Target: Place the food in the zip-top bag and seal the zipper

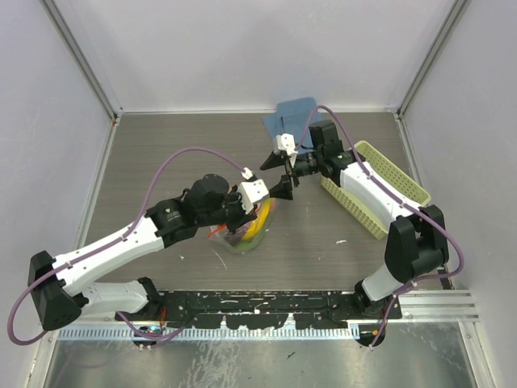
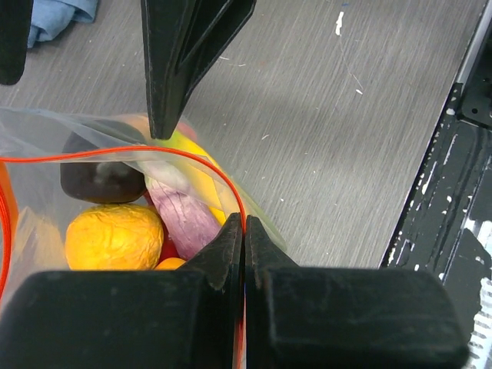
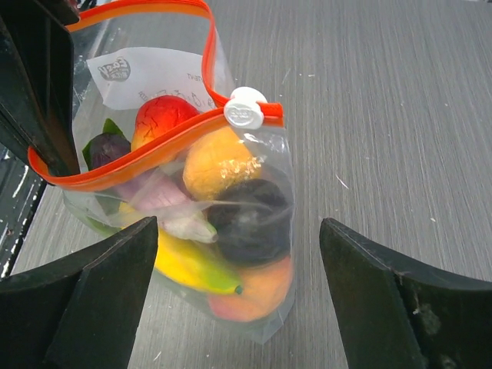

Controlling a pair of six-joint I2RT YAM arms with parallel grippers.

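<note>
The zip top bag (image 3: 254, 307) stands on the table, filled with toy food: a yellow banana (image 3: 188, 265), a dark avocado (image 3: 250, 219), an orange (image 3: 219, 161), a red fruit (image 3: 161, 115) and a purple vegetable (image 2: 182, 215). Its orange zipper has a white slider (image 3: 244, 113). My left gripper is shut on the bag's zipper rim, with the red strip running between its fingers. My right gripper (image 1: 275, 174) stands open just above and beside the bag, its fingers apart on either side of it in the right wrist view.
A green basket (image 1: 376, 218) sits at the right, partly behind the right arm. A blue cloth (image 1: 287, 121) lies at the back. The table left of the bag is clear.
</note>
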